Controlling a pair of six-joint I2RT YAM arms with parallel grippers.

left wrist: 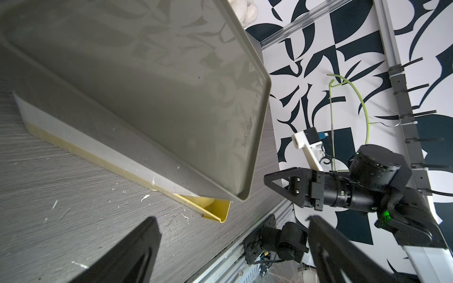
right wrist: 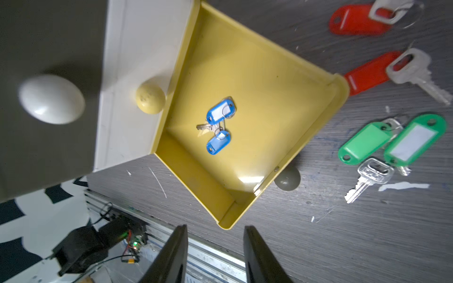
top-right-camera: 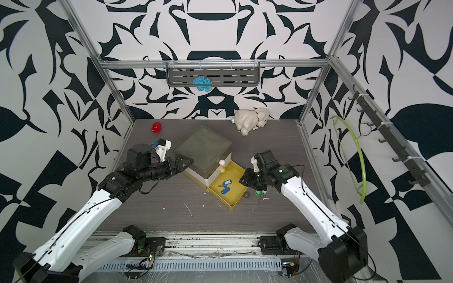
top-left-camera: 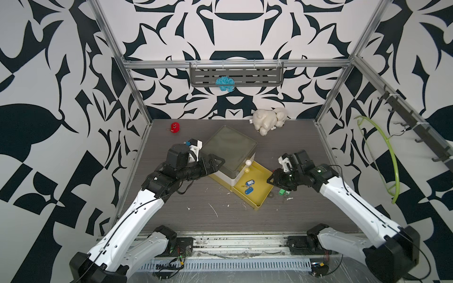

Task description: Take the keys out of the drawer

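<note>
Two blue key tags [right wrist: 220, 111] with a small key lie together on the floor of the yellow drawer [right wrist: 259, 75], which is pulled out of its box. From the top left view they appear as small blue shapes [top-left-camera: 249, 190]. Over the drawer's right side hovers my right gripper [top-left-camera: 272, 180]. Its fingers [right wrist: 173, 252] stand apart with nothing between them, and the keys are clear of them. My left gripper [top-left-camera: 218, 162] is at the left of the grey-lidded box [top-left-camera: 229, 150], fingers [left wrist: 132, 250] spread wide and empty.
Green key tags [right wrist: 367, 141] and red key tags [right wrist: 372, 73] with keys lie on the table right of the drawer. A white knob [right wrist: 52, 99] sticks out near the lid. A white plush [top-left-camera: 269, 120] and a red toy [top-left-camera: 175, 126] are farther back. The front table is mostly clear.
</note>
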